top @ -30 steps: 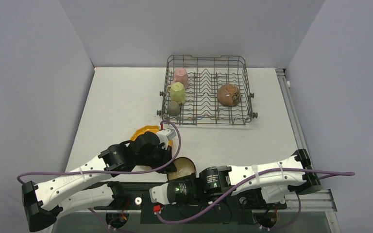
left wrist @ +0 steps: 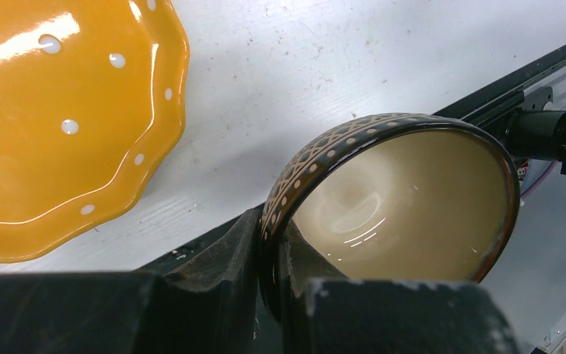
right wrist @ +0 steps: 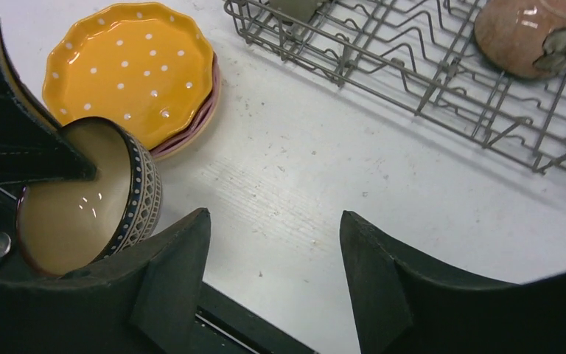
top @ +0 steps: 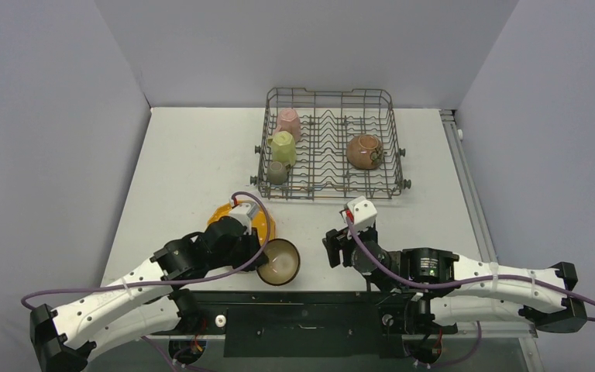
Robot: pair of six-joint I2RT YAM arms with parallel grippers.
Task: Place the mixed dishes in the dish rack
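Note:
A dark-rimmed bowl with a beige inside [top: 280,262] is tilted at the table's front edge, its rim pinched by my left gripper. In the right wrist view the same bowl [right wrist: 136,199] shows its patterned outer band. To its right, my right gripper stands part open over bare table, nothing between its fingers. A scalloped orange plate with white dots [right wrist: 136,66] lies on pinkish dishes, partly under my left arm in the top view. The wire dish rack [top: 328,194] holds a pink cup [top: 288,122], a green cup [top: 283,147], a grey cup [top: 277,173] and a brown bowl [top: 365,152].
Between the rack's cups and the brown bowl, the rows of tines are empty. White table [top: 434,209] lies clear right of the rack and at the far left. Walls close in the back and both sides.
My right gripper has swung away from the bowl, to the right and toward the rack. The left gripper, holding the bowl, has shifted slightly left.

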